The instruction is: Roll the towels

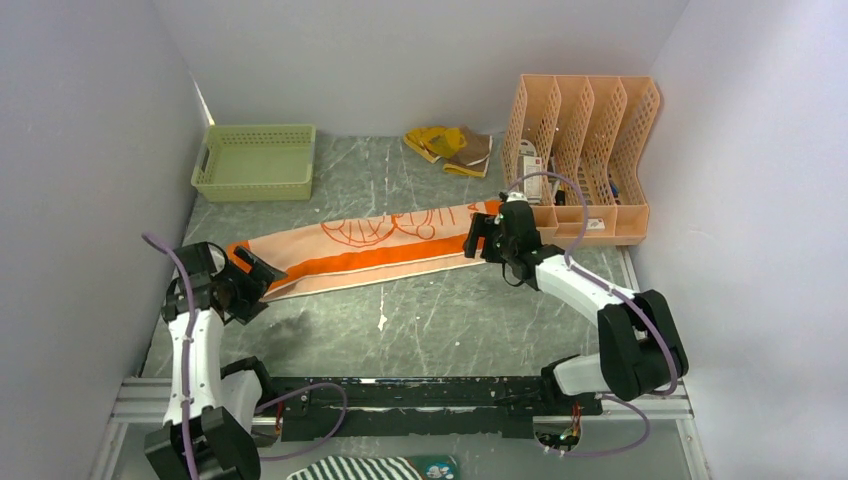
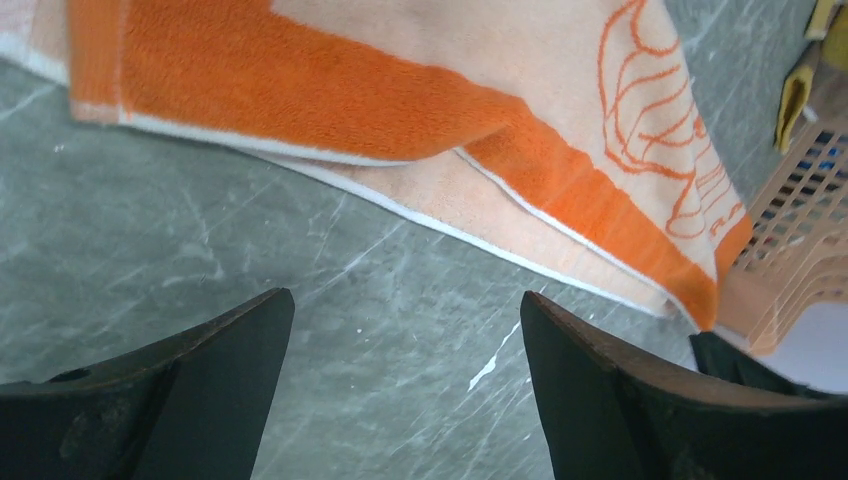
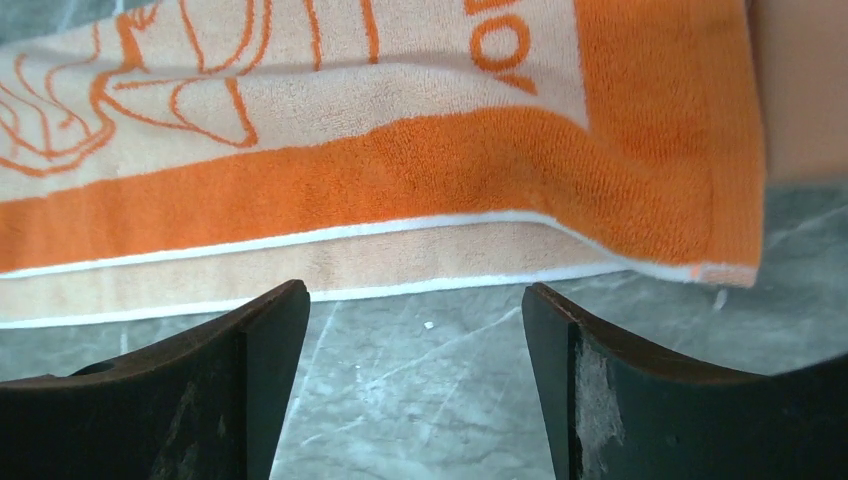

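Note:
A long folded orange-and-peach towel [image 1: 370, 250] stretches across the grey marble table, with printed line drawings on it. My left gripper [image 1: 258, 287] is open over its left end; in the left wrist view the towel [image 2: 290, 90] lies beyond the empty fingertips. My right gripper [image 1: 477, 236] stands open above the towel's right part, its fingertips in the right wrist view at the near white-hemmed edge of the towel [image 3: 420, 170]. A crumpled yellow-and-brown cloth [image 1: 445, 148] lies at the back.
A green basket [image 1: 255, 185] sits at the back left. An orange divided organiser [image 1: 625, 222] holding some items stands at the back right, close to the towel's right end. The front of the table is clear.

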